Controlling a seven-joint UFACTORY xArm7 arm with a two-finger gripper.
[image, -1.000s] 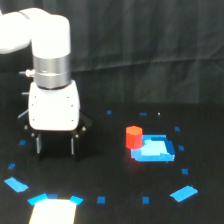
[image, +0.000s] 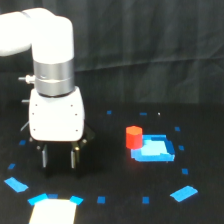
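A red block is at the left side of a small blue tray, right of the middle. It overlaps the tray's left edge in view, and I cannot tell whether it rests inside, on the rim or just beside it. A pale, almost white surface fills part of the tray. Well to the left of both, my gripper points down with its two fingers apart and nothing between them. How high the fingertips are above the dark table is hard to judge.
Small blue tape marks dot the black table, with larger strips at right and front left. A pale cream square lies at the front left edge. Between gripper and tray the table is clear. Dark curtain hangs behind.
My gripper has come down a little and shifted slightly right, its fingers still apart. The red block and the blue tray have not moved.
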